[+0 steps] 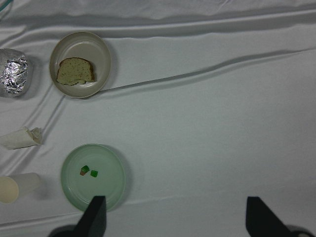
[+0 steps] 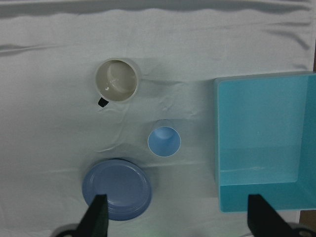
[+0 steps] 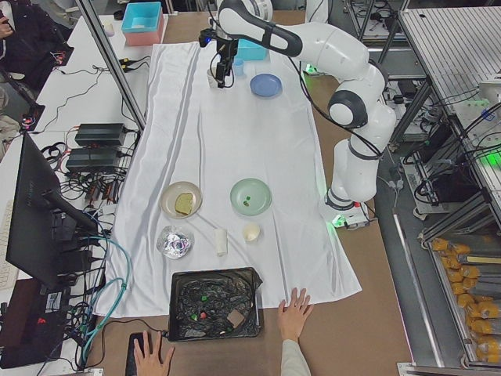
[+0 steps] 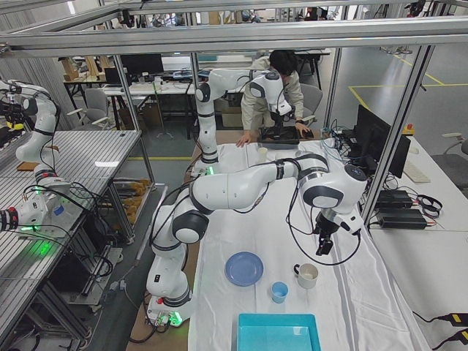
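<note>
My left gripper hangs open and empty above the cloth; beneath it in the left wrist view lie a beige plate [image 1: 103, 59] with a bread slice [image 1: 75, 71], a green plate [image 1: 91, 185] with small green pieces, crumpled foil [image 1: 14, 73], a wrapped white item [image 1: 19, 139] and a pale cup [image 1: 17, 187]. My right gripper is open and empty over a blue plate [image 2: 118, 190], a blue cup [image 2: 164, 140], a mug [image 2: 117, 80] and a turquoise bin [image 2: 259, 128].
A black lined tray [image 3: 215, 304] with scraps sits at one table end, a person's hands [image 3: 293, 317] beside it. A monitor [image 3: 39, 211] and cables line the side. The middle of the white cloth [image 3: 227, 141] is clear.
</note>
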